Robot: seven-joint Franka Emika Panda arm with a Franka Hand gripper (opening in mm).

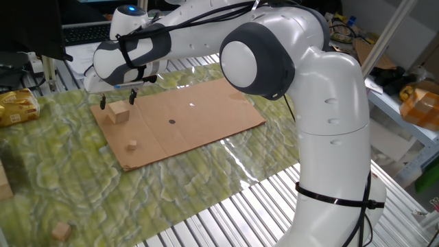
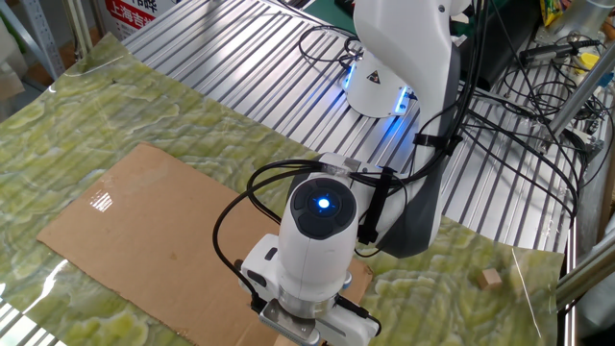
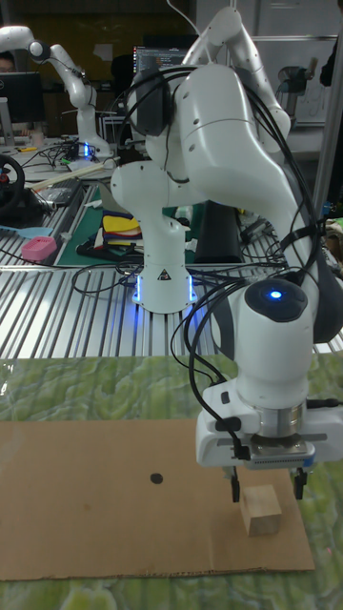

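A large wooden block rests near one end of the cardboard sheet. My gripper is open just above it, its two dark fingers spread wide with the block's top between and below them. From the front, in exterior view 3, the wooden block lies below the gripper, and nothing appears clasped. A smaller wooden cube sits on the same sheet, nearer the camera of exterior view 1. In exterior view 2 the arm's hand hides the fingers and the large block.
Another wooden cube lies on the green marbled mat, off the cardboard. A yellow packet stands at the mat's left edge. The sheet's other half is bare except for a dark round spot. Cables hang along the arm.
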